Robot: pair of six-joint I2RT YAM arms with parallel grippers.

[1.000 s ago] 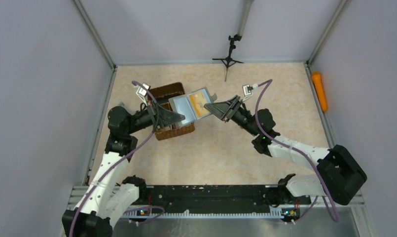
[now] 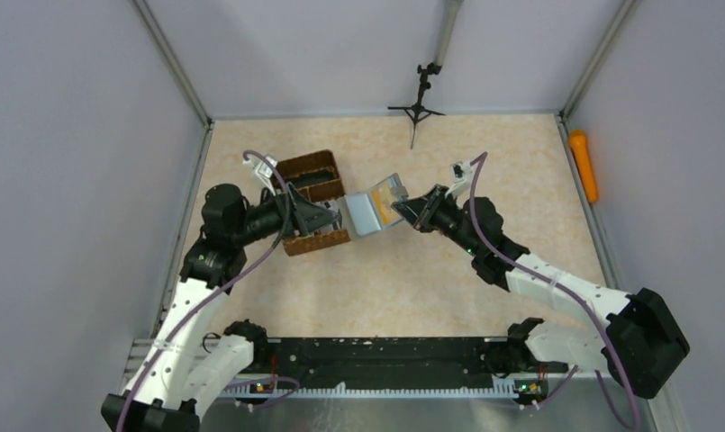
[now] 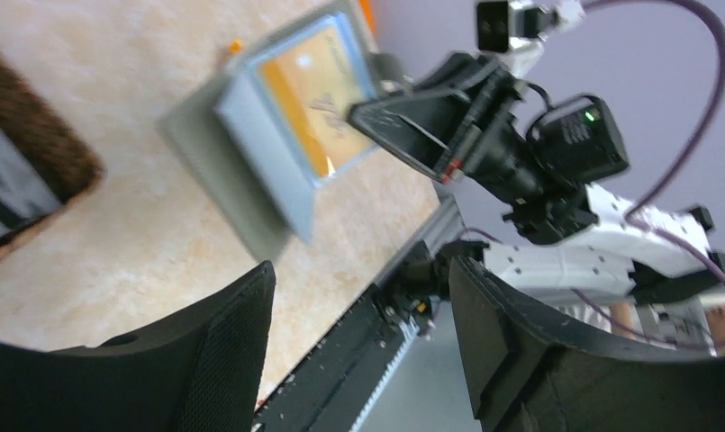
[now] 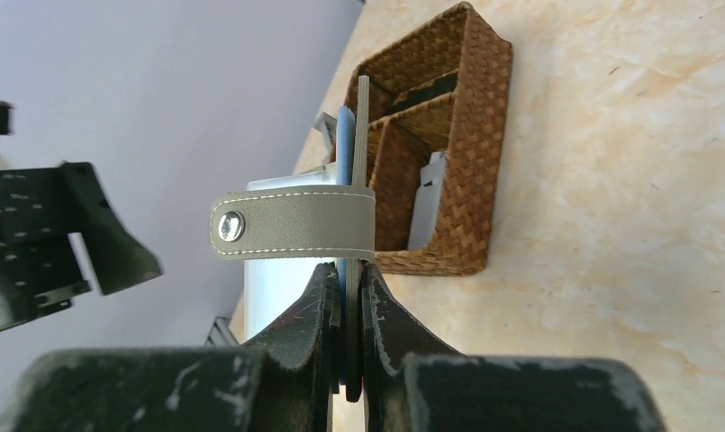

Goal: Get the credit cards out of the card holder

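Note:
The grey card holder [image 2: 362, 215] hangs unfolded above the table, with clear sleeves inside. A yellow-and-white card [image 3: 329, 97] shows in one of its sleeves. My right gripper [image 2: 402, 208] is shut on the holder's edge; in the right wrist view the holder [image 4: 291, 223] appears edge-on, its snap strap toward the camera. My left gripper stands open with nothing between its fingers, and the holder is out beyond them. From the top, the left gripper [image 2: 333, 216] is over the basket, just left of the holder's free flap.
A brown woven basket [image 2: 317, 244] with compartments sits under the left gripper; pale items [image 4: 426, 202] lie in one compartment. A black tripod [image 2: 418, 110] stands at the back and an orange object [image 2: 584, 166] at the right wall. The front and right tabletop is clear.
The holder has moved right and slightly down in the top view with my right gripper, away from the left gripper. Its free flap no longer lies at the left fingers.

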